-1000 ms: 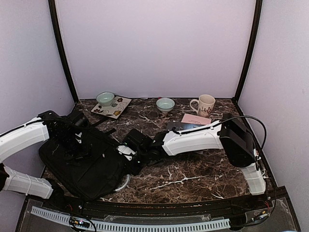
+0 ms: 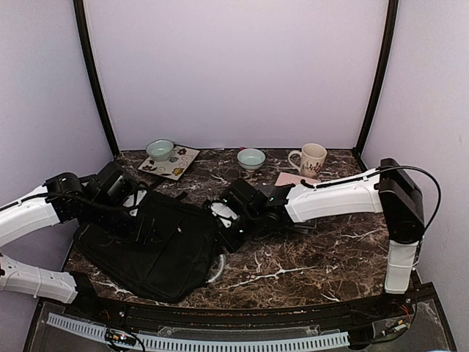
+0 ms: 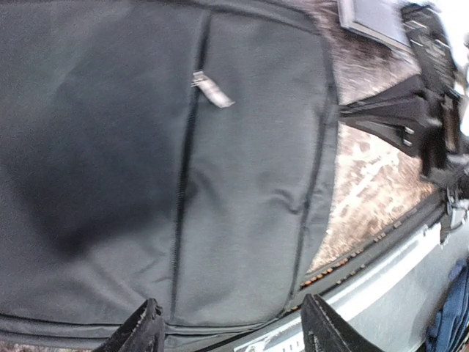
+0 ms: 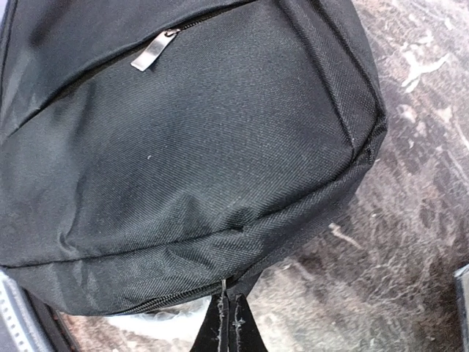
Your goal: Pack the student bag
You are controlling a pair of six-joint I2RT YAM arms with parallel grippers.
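Observation:
The black bag [image 2: 146, 257] lies at the front left of the marble table, zippers up. My left gripper is open above it, empty. In the right wrist view, my right gripper is shut at the zipper along the bag's edge, with a thin metal piece, seemingly a zipper pull, at its fingertips; whether it grips this is hard to tell.
At the back stand two bowls [image 2: 250, 158], one on a patterned mat [image 2: 176, 165], and a mug [image 2: 313, 158]. A pink item [image 2: 293, 178] and grey items lie behind the right arm. The front right table is clear.
My right gripper has moved rightward, and the bag's right part has shifted right with it. The left arm has moved right too.

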